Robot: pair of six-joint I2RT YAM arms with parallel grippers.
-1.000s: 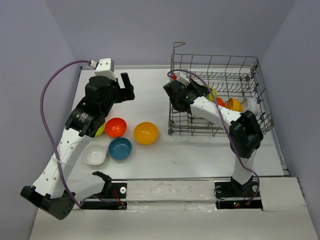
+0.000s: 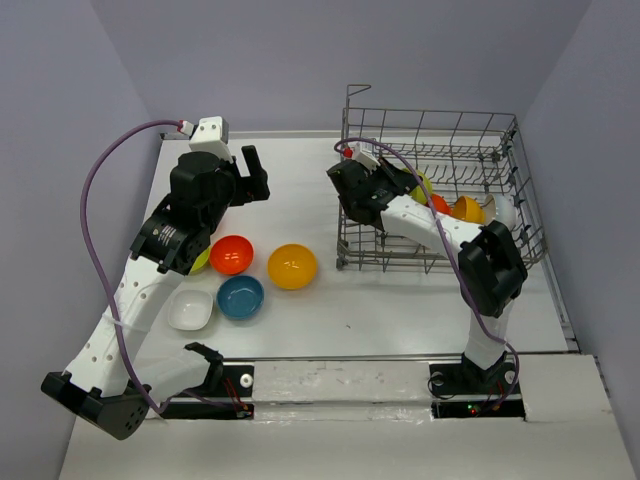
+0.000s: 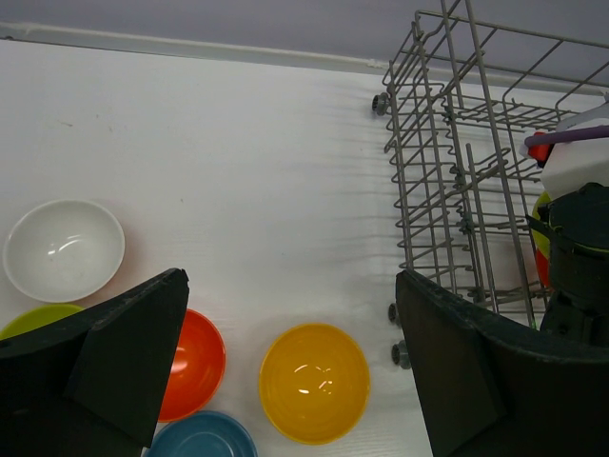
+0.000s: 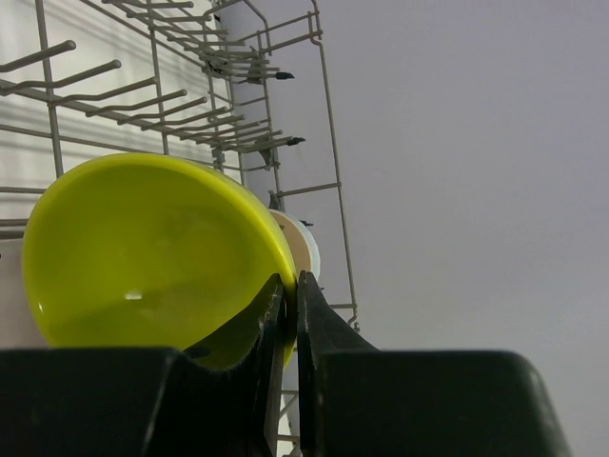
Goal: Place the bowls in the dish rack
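My right gripper is shut on the rim of a yellow-green bowl (image 4: 143,248) inside the dish rack (image 2: 440,115), beside red, orange (image 2: 468,207) and white (image 2: 503,210) bowls. My left gripper (image 2: 255,178) hangs open over the left counter. Below it lie a red bowl (image 2: 232,254), an orange bowl (image 2: 292,266), a blue bowl (image 2: 240,297), a white square dish (image 2: 189,310), a yellow-green bowl (image 3: 38,319) and a white bowl (image 3: 64,249).
Walls (image 2: 80,150) enclose the counter on the sides and back. The counter is clear (image 3: 247,162) behind the loose bowls and in front of the rack.
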